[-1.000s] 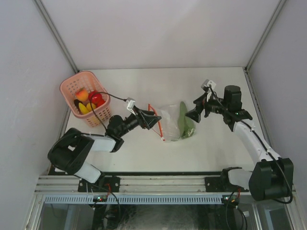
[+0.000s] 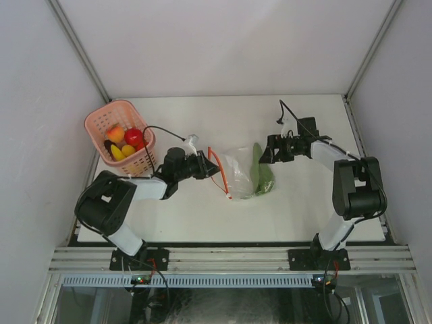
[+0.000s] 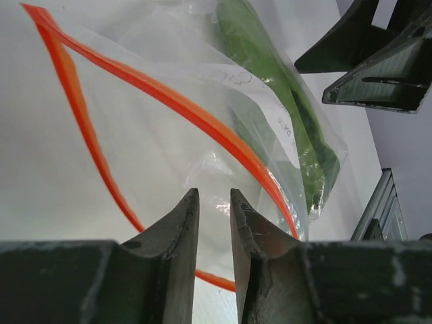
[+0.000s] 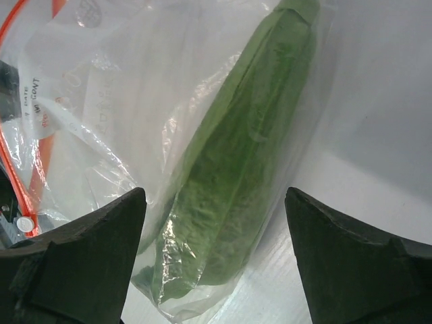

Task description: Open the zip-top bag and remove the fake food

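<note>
The clear zip top bag with an orange zip lies flat mid-table, its mouth facing left. A long green fake vegetable lies inside along its right side. My left gripper hovers at the zip end, fingertips slightly apart, over the bag's mouth. My right gripper is over the green item, its fingers apart with the item visible between and below them.
A pink basket holding several fake fruits stands at the back left. The table is clear behind and in front of the bag.
My left gripper has moved down at the zip, its fingers narrower than a second ago. The right arm has swung, its gripper coming lower and leftward over the bag.
</note>
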